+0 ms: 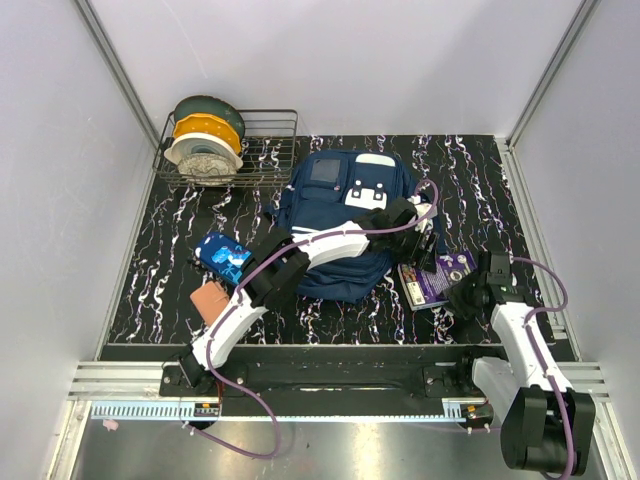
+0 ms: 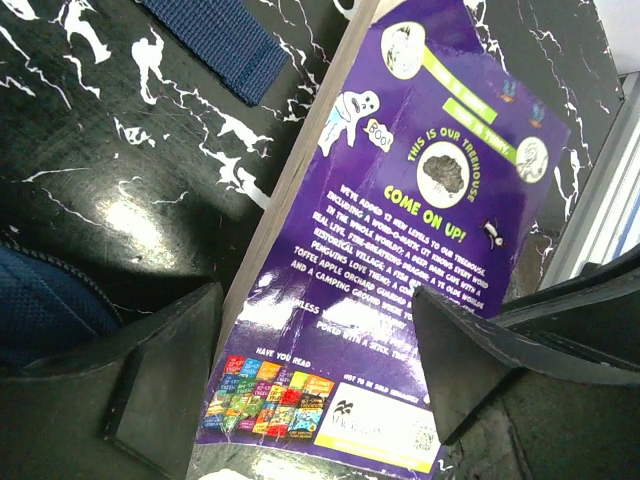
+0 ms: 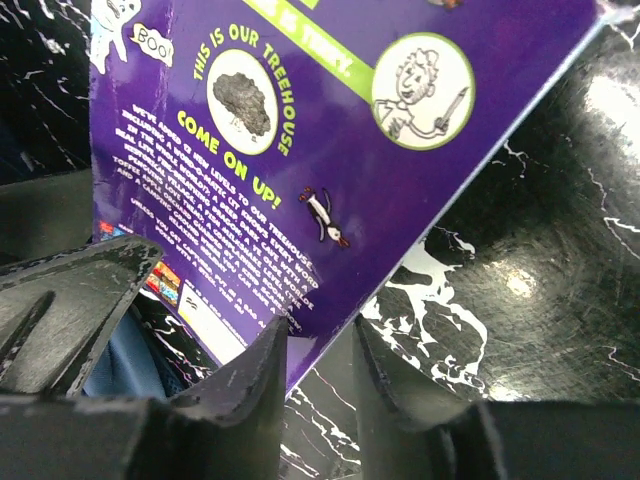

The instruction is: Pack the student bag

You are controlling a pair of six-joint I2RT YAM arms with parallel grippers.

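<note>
A purple book (image 1: 425,286) lies on the black marbled surface just right of the blue backpack (image 1: 340,210), its printed back cover upward. In the left wrist view the book (image 2: 330,270) passes between the fingers of my left gripper, which stands open with almost no room on its spine side. My right gripper is partly open at the book's edge (image 3: 350,312); one finger overlaps the cover and the other is just outside it. Whether the pads touch the book, I cannot tell. The left arm covers part of the backpack.
A blue item (image 1: 222,256) and a brown-orange item (image 1: 210,301) lie at the left. At the back left, a wire rack (image 1: 270,135) holds several dishes. Open surface shows behind the book on the right.
</note>
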